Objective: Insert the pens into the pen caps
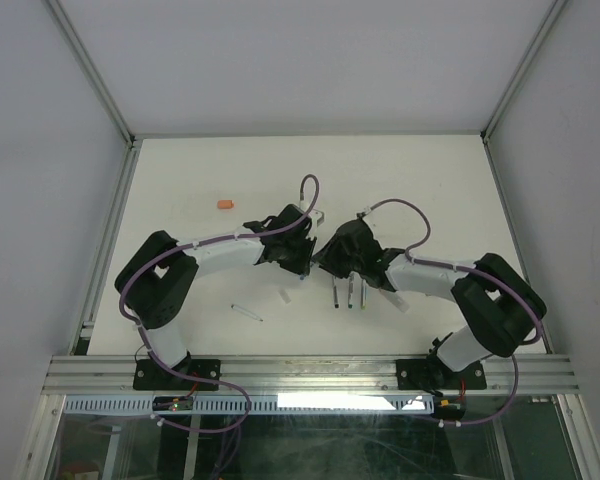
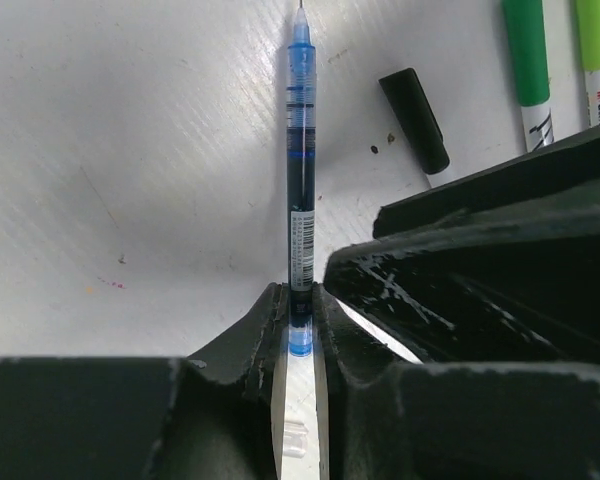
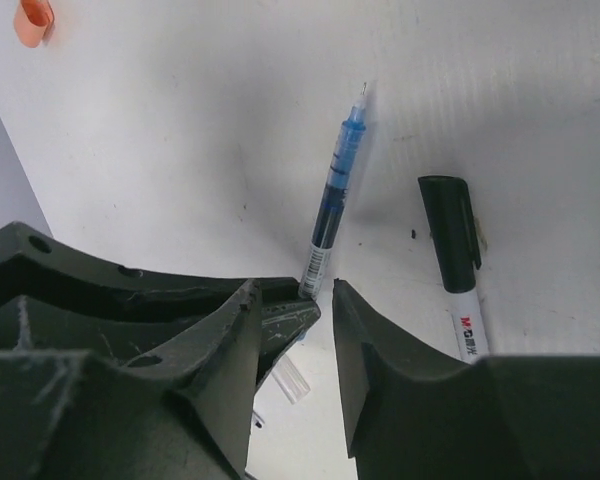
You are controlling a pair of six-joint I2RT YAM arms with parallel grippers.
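Note:
A slim blue pen (image 2: 301, 180) with a pointed tip is pinched near its rear end by my left gripper, which is shut on it. In the right wrist view the pen (image 3: 336, 190) slants upward, tip away from me. My right gripper stands part open close by, its fingers on either side of the line to the pen's rear; contact does not show. The left gripper's finger (image 3: 300, 312) reaches in from the left there. A small clear piece (image 2: 295, 438), possibly a cap, lies on the table.
A black-capped marker (image 3: 454, 250) lies right of the pen, beside a green-capped marker (image 2: 527, 60) and a light-green one (image 2: 597, 50). An orange piece (image 1: 225, 204) and a clear tube (image 1: 247, 312) lie leftward. The far table (image 1: 400, 165) is bare.

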